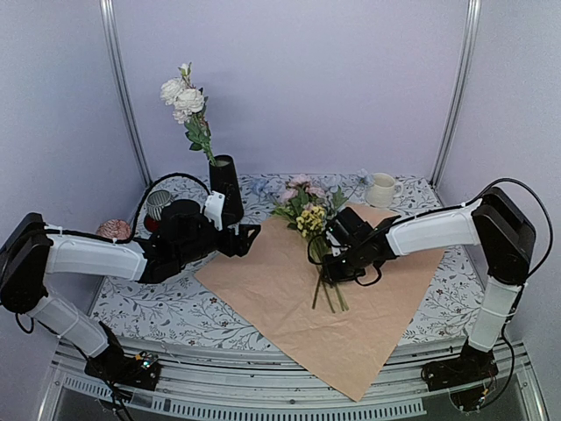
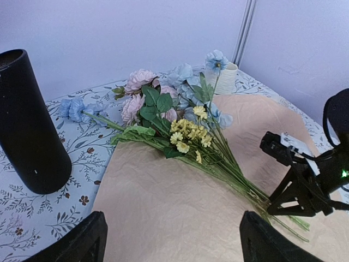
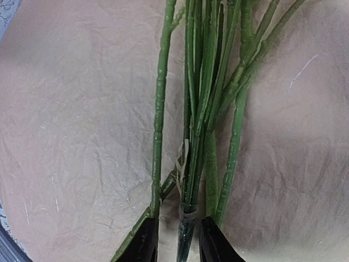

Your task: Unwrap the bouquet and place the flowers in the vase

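The black vase (image 1: 226, 189) stands at the back left with white flowers (image 1: 185, 98) upright in it. Pink, blue and yellow flowers (image 2: 188, 136) lie on brown paper, their green stems (image 2: 234, 174) pointing toward the front. Over the lower stems is my right gripper (image 1: 330, 267), its fingers part open. In the right wrist view, the taped end of a dark stem bundle (image 3: 187, 218) runs between its fingers, with a gap on both sides. My left gripper (image 1: 249, 237) waits open and empty near the vase, above the paper's left edge.
A white mug (image 1: 382, 189) is at the back right. On the left, a ribbed grey cup (image 1: 159, 203) and a round patterned object (image 1: 114, 229) sit behind the left arm. The brown paper (image 1: 342, 351) is bare toward the front.
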